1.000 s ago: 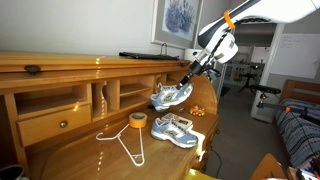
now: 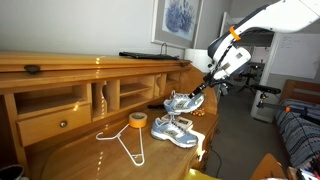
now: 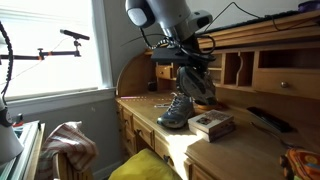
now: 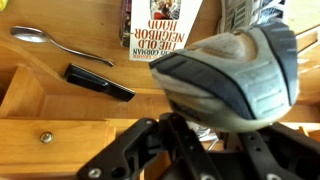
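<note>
My gripper [image 2: 207,82] is shut on a grey-and-white shoe [image 2: 184,102], which hangs in the air above the desk. In the wrist view the held shoe [image 4: 222,78] fills the right of centre and hides much of the fingers. From the other side, this shoe [image 3: 196,84] looks dark, hanging beneath the arm. A matching shoe [image 2: 174,132] stands on the desk top, lower than the held one and apart from it as far as exterior view 1 shows.
A book [image 4: 160,25], a spoon [image 4: 62,42] and a black pen-like object [image 4: 98,82] lie on the desk. A white hanger [image 2: 130,146] and an orange tape roll [image 2: 138,120] are further along. Drawers and cubbies [image 2: 70,110] line the back.
In exterior view 1 the arm and the held shoe have moved right and slightly down, and the shoe's tilt has changed. The shoe on the desk has stayed put.
</note>
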